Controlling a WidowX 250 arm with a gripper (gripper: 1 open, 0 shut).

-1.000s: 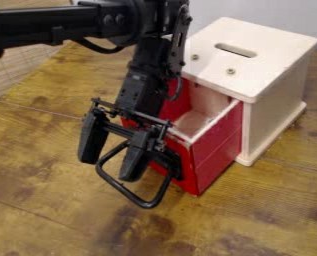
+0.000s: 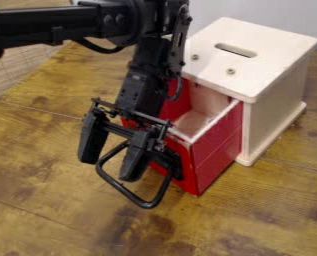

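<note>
The black gripper (image 2: 117, 146) hangs in front of a red drawer (image 2: 214, 150) that is pulled out of a white wooden cabinet. Its fingers are low at the drawer's front, beside a black loop handle (image 2: 147, 200), which hangs below them. Whether the fingers hold the handle or stand empty is hard to tell. The drawer's pale interior shows partly behind the arm.
The white cabinet (image 2: 268, 70), with a slot and two knobs on top, stands at the back right. Bare wooden tabletop (image 2: 54, 200) is clear at the left, front and right.
</note>
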